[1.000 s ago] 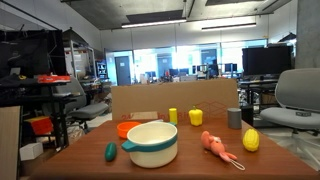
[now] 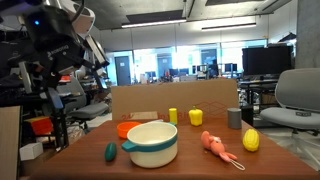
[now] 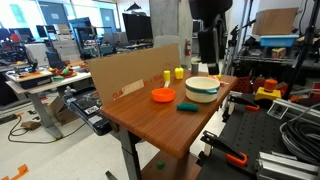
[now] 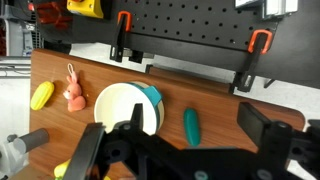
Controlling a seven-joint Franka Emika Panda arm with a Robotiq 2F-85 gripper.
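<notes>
My gripper stands open and empty, its two dark fingers wide apart in the wrist view. In exterior view 1 it hangs at the upper left, above and to the left of the table's objects. A white pot [image 2: 151, 146] with a teal band stands at the front of the wooden table. Beside it lies a dark green vegetable-like object [image 2: 111, 152]; in the wrist view this green object [image 4: 192, 128] shows between the fingers, well below them. An orange bowl [image 2: 125, 128] sits behind the pot. To the right are a pinkish-red toy [image 2: 216, 146] and a yellow oval object [image 2: 251, 140].
Farther back stand a yellow pepper-like object [image 2: 196, 117], a small yellow cylinder [image 2: 173, 116] and a grey cup [image 2: 234, 118]. A brown board [image 2: 140, 98] rises along the table's back edge. Bare tabletop [image 3: 150, 112] lies around the bowl and green object.
The arm has come into exterior view 1 from the upper left, moving down and rightward toward the table. The objects on the table have stayed put.
</notes>
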